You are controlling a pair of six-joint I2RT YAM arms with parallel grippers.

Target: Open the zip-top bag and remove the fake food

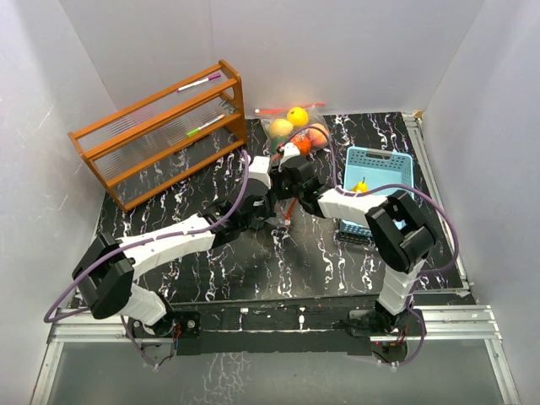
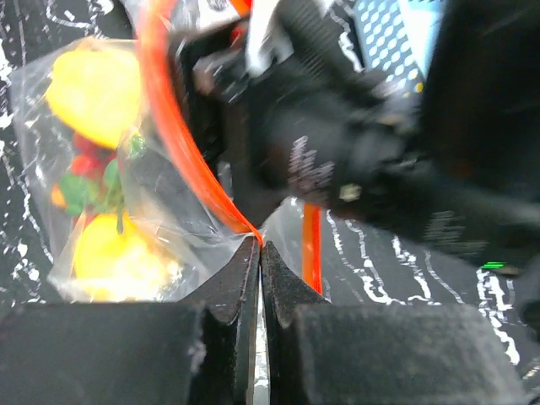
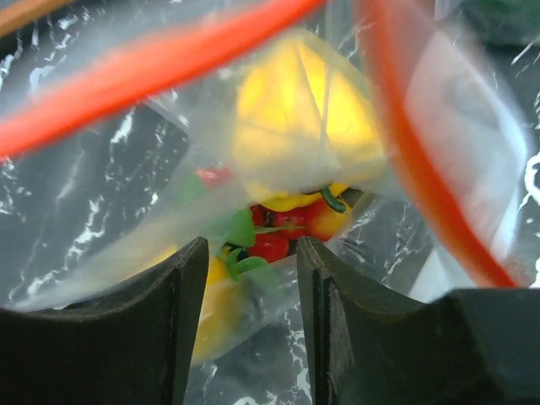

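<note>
My left gripper is shut on the orange zip strip [image 2: 199, 181] at the opening of a clear bag. Inside the bag, yellow fake food, green leaves and red pieces show, also seen as red pieces [image 3: 270, 245] and a yellow pepper [image 3: 299, 118] in the right wrist view. My right gripper is part open at the bag's mouth, fingertips apart, just over the contents. In the top view both grippers meet at the centre, largely hiding this bag.
A blue basket [image 1: 403, 169] with a yellow item stands at right. A second bag of fruit [image 1: 297, 118] lies at the back. A wooden rack [image 1: 152, 122] stands at back left.
</note>
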